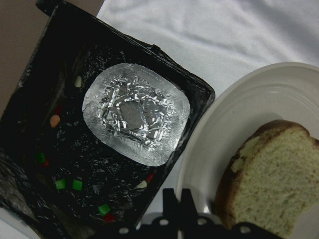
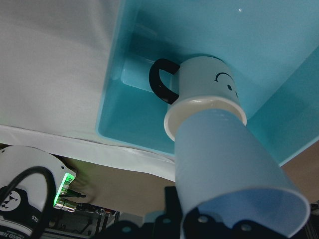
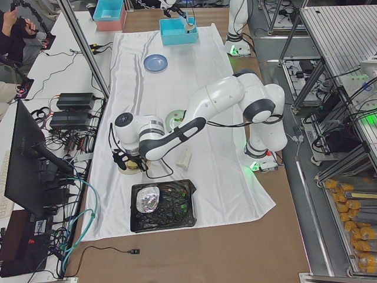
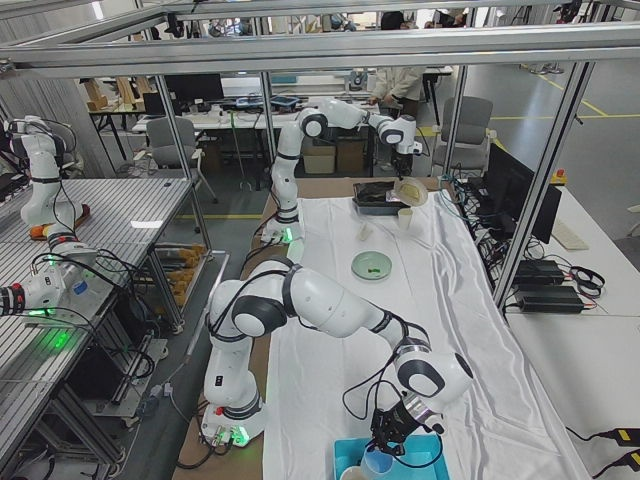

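My left gripper is shut on the rim of a cream plate point(image 1: 269, 84) carrying a bread slice point(image 1: 269, 174). The plate hangs near a black tray point(image 3: 171, 215), which holds a foil container point(image 1: 134, 114) and small coloured bits. My right gripper is shut on a pale blue cup point(image 2: 229, 159) above a turquoise bin point(image 2: 119, 119). A white mug point(image 2: 199, 82) with a black handle is in that bin, under the cup.
A green plate point(image 4: 371, 266) lies mid-table, a blue plate point(image 3: 155, 62) farther off. A cream cup point(image 4: 405, 220) and a pale object point(image 3: 184, 159) stand near the tray. A monitor and black boxes stand on the side bench.
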